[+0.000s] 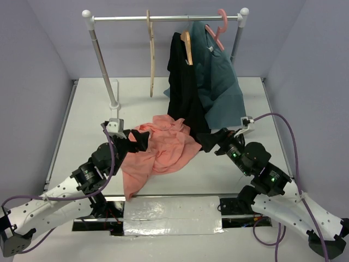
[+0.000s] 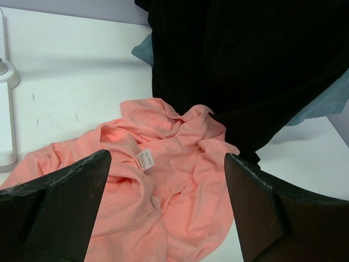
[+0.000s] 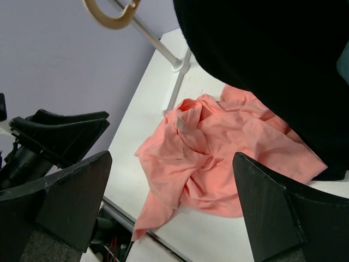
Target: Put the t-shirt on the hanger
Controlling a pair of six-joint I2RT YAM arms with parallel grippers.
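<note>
A crumpled pink T-shirt (image 1: 161,150) (image 2: 174,174) (image 3: 212,153) lies on the white table below the clothes rack. An empty wooden hanger (image 1: 151,54) hangs from the rail. My left gripper (image 1: 136,141) is open above the shirt's left part, its fingertips framing the cloth in the left wrist view. My right gripper (image 1: 212,139) is open to the right of the shirt, with nothing between its fingers.
A black garment (image 1: 185,93) and a teal garment (image 1: 221,93) hang on hangers at the right of the rack (image 1: 128,19), the black one reaching down to the pink cloth. The table's left part (image 1: 87,120) is clear.
</note>
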